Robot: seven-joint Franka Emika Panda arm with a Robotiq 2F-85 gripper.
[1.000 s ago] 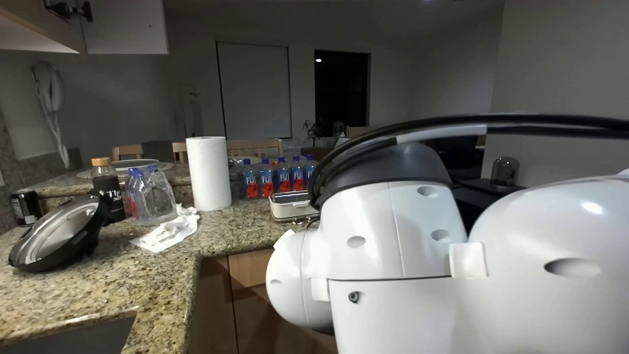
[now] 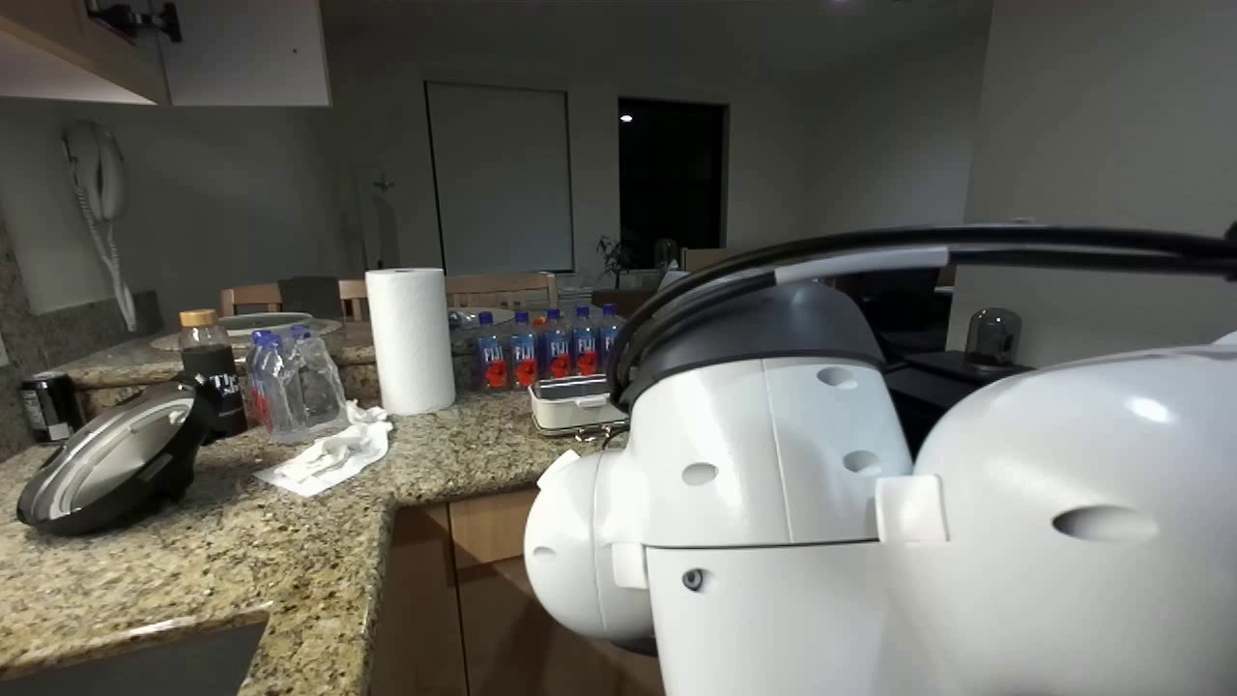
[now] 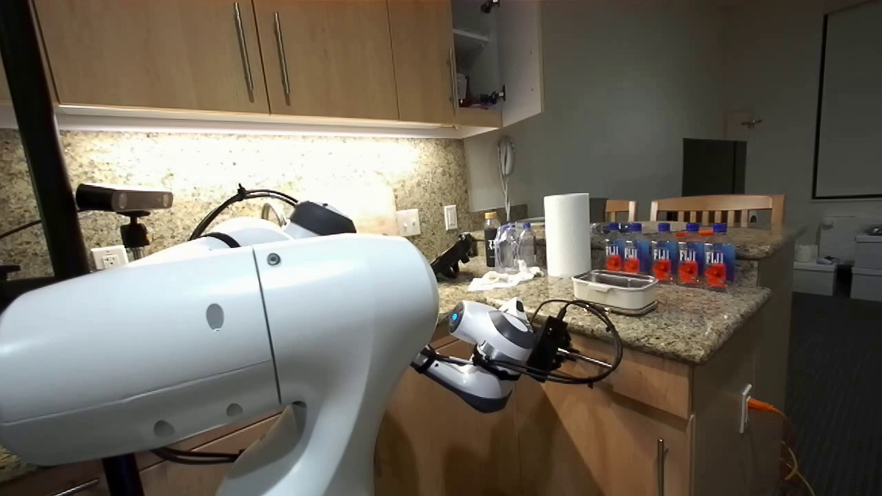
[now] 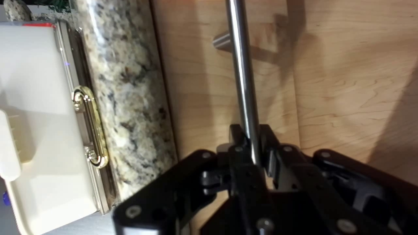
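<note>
A round metal bar handle (image 4: pixel 243 78) runs down the wrist view in front of the light wooden drawer front (image 4: pixel 188 94). My gripper is shut on this handle near its lower visible end, one black finger on each side. A post joins the handle to the wood higher up. In exterior view 2 the gripper (image 3: pixel 570 354) reaches the cabinet just below the counter edge, and the handle (image 3: pixel 597 360) sticks out past it. The arm itself hides the gripper in exterior view 1.
The granite counter edge (image 4: pixel 125 98) lies close beside the gripper. On the counter above stand a white lunch box (image 3: pixel 616 289), a paper towel roll (image 3: pixel 567 235) and several water bottles (image 3: pixel 661 256). A crumpled tissue (image 2: pixel 330 454) and a dark lid (image 2: pixel 116 458) lie further left.
The arm's large white links have shifted very slightly to the left in exterior view 1. Everything on the counter looks the same.
</note>
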